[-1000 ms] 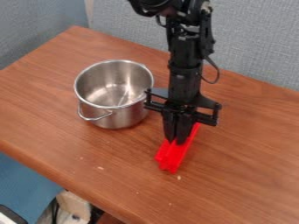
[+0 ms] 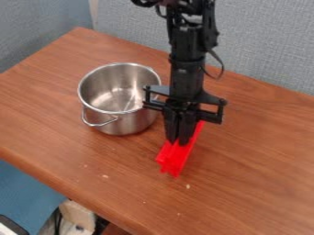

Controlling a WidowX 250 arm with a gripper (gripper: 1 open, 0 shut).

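The black gripper [image 2: 182, 133] points down over a red plastic object [image 2: 172, 160] lying on the wooden table, its fingertips at the object's upper part; whether they are closed on it I cannot tell. A steel pot [image 2: 117, 96] with wire handles stands just left of the gripper, empty as far as I can see.
The wooden table [image 2: 245, 174] is clear on the right and in front. Its left edge drops to a blue floor with some clutter at the lower left. Grey padded walls [image 2: 263, 46] stand behind.
The arm and gripper have shifted slightly left and up, and the red object has moved a little the same way.
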